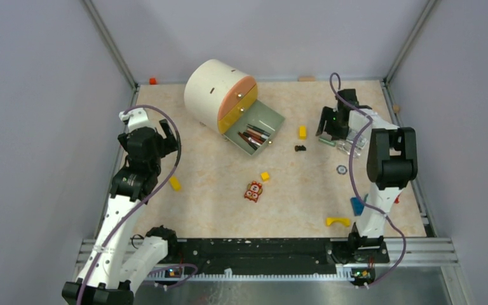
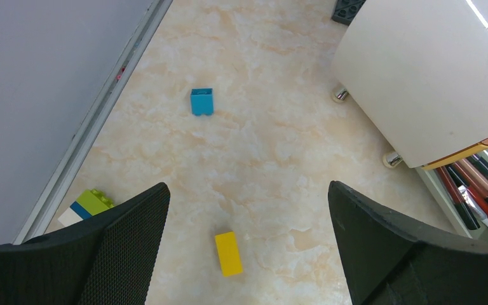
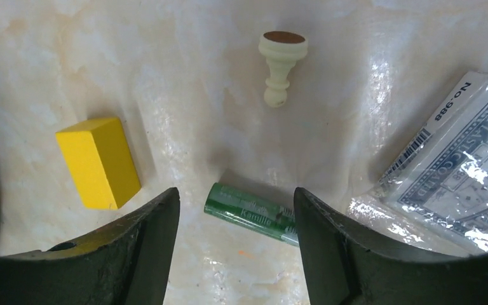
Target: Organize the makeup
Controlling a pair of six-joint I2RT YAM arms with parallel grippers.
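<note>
A cream cylindrical organizer [image 1: 210, 95] has its green lower drawer [image 1: 267, 115] pulled out, holding several pencils and tubes [image 2: 470, 190]. My right gripper hangs open above a green tube [image 3: 248, 210] with printed lettering, which runs partly behind the right finger. A yellow block [image 3: 98, 162], a cream chess-piece-shaped item [image 3: 283, 70] and a wrapped card pack [image 3: 451, 159] lie around it. My left gripper stands open at the table's left, nothing between its fingers.
A red figure [image 1: 253, 190], small yellow cube [image 1: 265, 176], yellow arch [image 1: 337, 222] and blue piece [image 1: 356, 205] lie toward the front. The centre-left table is mostly clear, with small blocks [image 2: 201, 100] at the left.
</note>
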